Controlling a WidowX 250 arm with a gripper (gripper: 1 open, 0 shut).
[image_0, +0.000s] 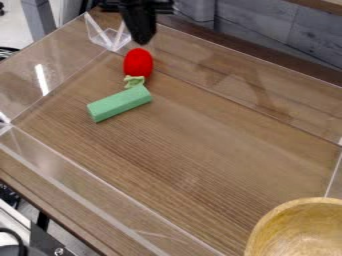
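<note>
The dark gripper is at the top of the view, blurred, above a red strawberry-like object with a light green stem. Nothing shows held in it, and its fingertips are too blurred to tell apart. A green rectangular block lies on the wooden table just below and left of the red object.
A clear plastic piece sits at the top left near the gripper. A yellow bowl is at the bottom right. The middle and right of the table are otherwise clear. The table's left edge shows at lower left.
</note>
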